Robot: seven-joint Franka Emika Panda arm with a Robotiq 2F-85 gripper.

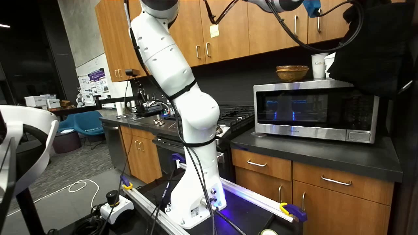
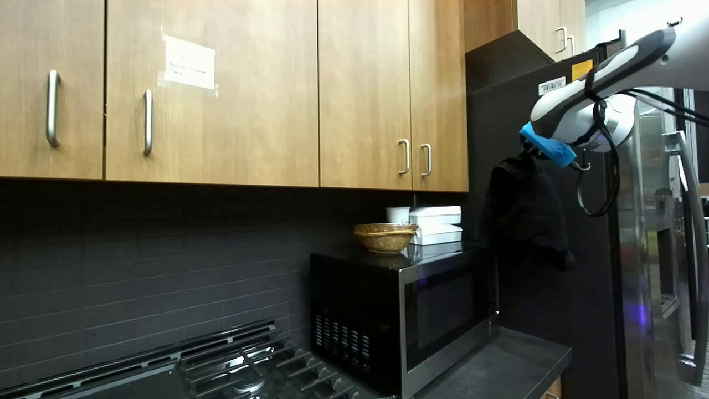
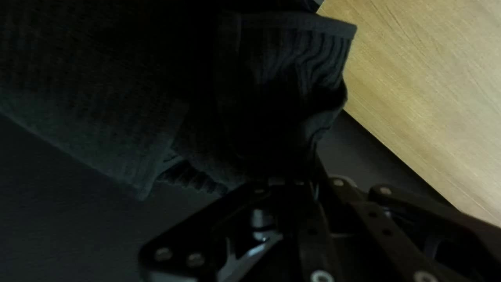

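Observation:
A black ribbed cloth [image 3: 282, 84] fills the upper left and middle of the wrist view, its folded edge showing. My gripper is shut on this cloth, though the fingertips are largely lost in its dark folds. In exterior view 2 the cloth [image 2: 528, 209] hangs down from the gripper [image 2: 532, 149] in front of the dark side panel of the refrigerator. Exterior view 1 has the cloth [image 1: 366, 58] at the upper right, above and in front of the microwave's right end. Whether it touches anything there I cannot tell.
The microwave [image 1: 309, 131] stands on the counter, with a wicker basket [image 1: 292, 73] and white cup [image 1: 319, 66] on top. Wooden cabinets [image 2: 362, 93] line the wall above. A small metal hook [image 2: 585, 162] shows beside the arm near the refrigerator [image 2: 641, 266].

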